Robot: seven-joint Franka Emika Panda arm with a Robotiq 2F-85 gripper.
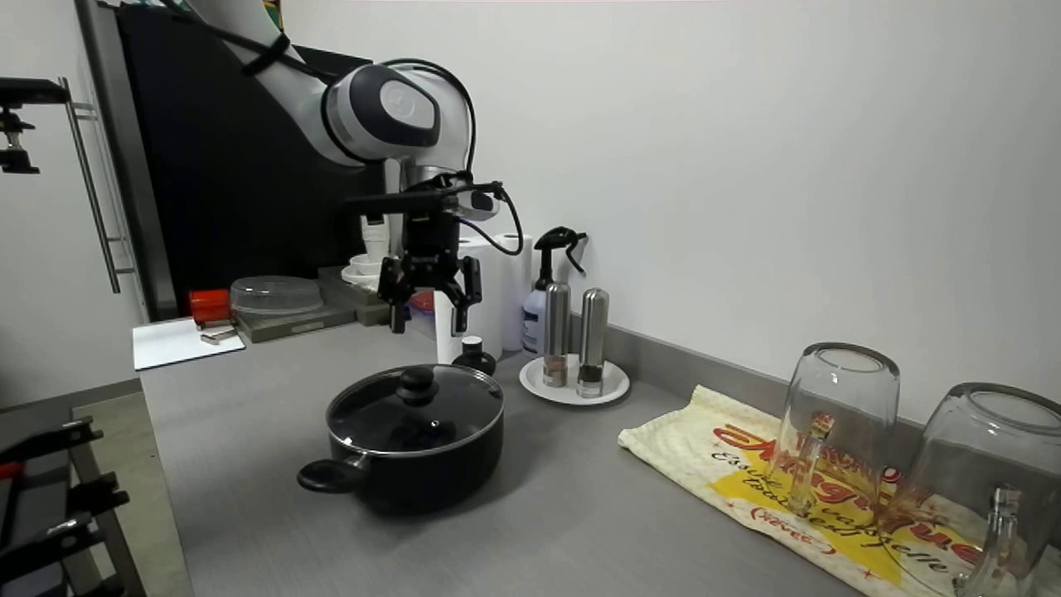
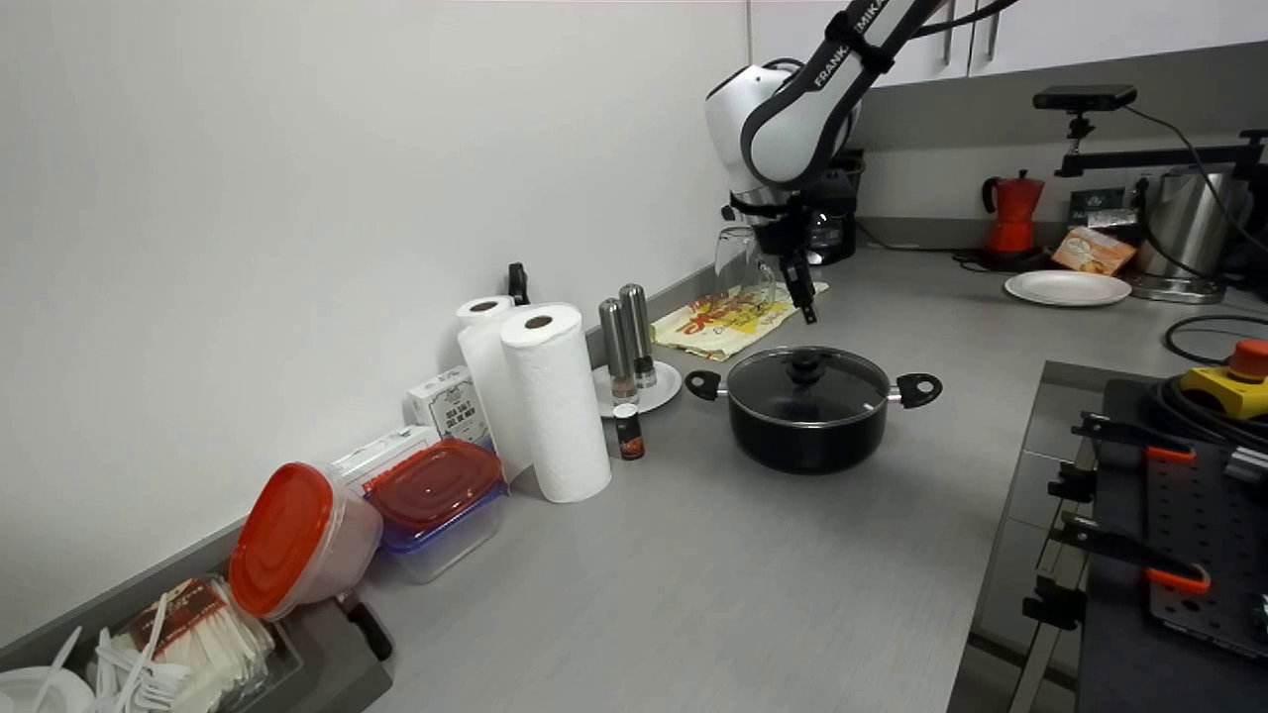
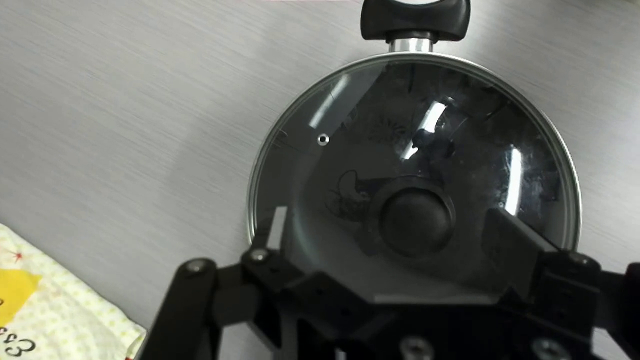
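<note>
A black two-handled pot (image 1: 438, 479) stands on the grey counter, covered by a glass lid (image 3: 366, 144) with a steel rim. At the lid's centre is a round black knob (image 3: 416, 222), which also shows as a knob (image 2: 805, 363) in exterior view 2. Above the pot hangs my gripper (image 1: 429, 323), fingers pointing down, open and apart from the lid. In the wrist view the knob appears between my gripper's fingertips (image 3: 402, 231), a little below them in height, and nothing is held. The pot's contents cannot be made out.
Beside the pot are a small dark bottle (image 2: 627, 433), a white plate (image 1: 616, 390) with two grinders, and paper towel rolls (image 2: 554, 404). Glass mugs (image 1: 835, 428) rest on a printed cloth (image 1: 686, 438). Bare counter (image 2: 713, 582) lies in front of the pot in exterior view 2.
</note>
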